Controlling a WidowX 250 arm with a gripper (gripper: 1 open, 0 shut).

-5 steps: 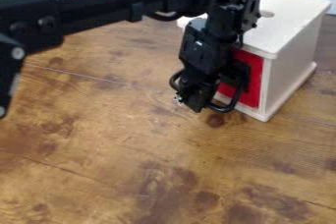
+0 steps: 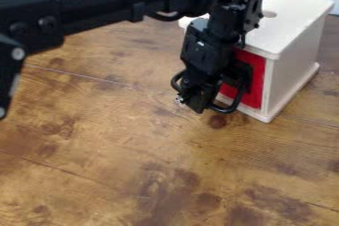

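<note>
A white wooden box (image 2: 295, 34) with a red front panel (image 2: 253, 81) stands on the right. My black gripper (image 2: 193, 95) hangs low just in front of the box's left side, close to the red panel and partly covering it. Black cables loop around the wrist. The fingertips are small and dark, and whether they are apart or together is unclear, as is whether anything is between them.
The wooden floor (image 2: 106, 161) is clear across the left and front. The arm spans the top left of the view. A pale wall is at the back behind the box.
</note>
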